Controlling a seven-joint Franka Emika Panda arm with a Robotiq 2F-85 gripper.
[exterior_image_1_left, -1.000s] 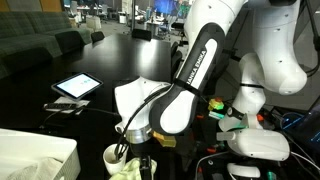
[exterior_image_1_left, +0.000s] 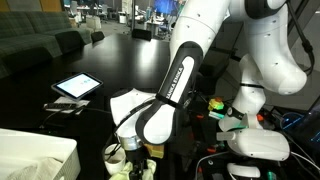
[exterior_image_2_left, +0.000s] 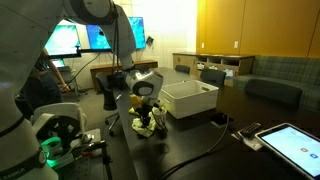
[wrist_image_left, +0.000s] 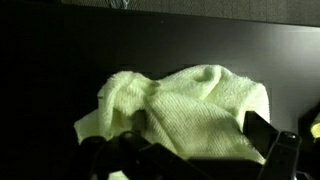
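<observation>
A pale yellow-green cloth (wrist_image_left: 205, 110) lies crumpled on the dark table under my gripper. The fingers stand open, with a finger (wrist_image_left: 258, 132) at the right side of the cloth and the other over its left part. Folds of cloth show between the fingers, but nothing is gripped. In exterior view 1 the cloth (exterior_image_1_left: 128, 172) sits low in the picture, partly behind the gripper; in exterior view 2 the same cloth (exterior_image_2_left: 146, 127) is near the table edge. Whether the fingertips touch it I cannot tell.
A white mug (exterior_image_1_left: 114, 160) stands close beside the cloth. Left of that is a large white box (exterior_image_1_left: 38, 148) with pale fabric inside. Farther back lies a tablet (exterior_image_1_left: 76, 85), and a black cable crosses the table. The table's far part is largely clear.
The arm has come down slightly and tilted over the cloth, its lower part now hiding more of the cloth and mug. The cloth stays in about the same place.
</observation>
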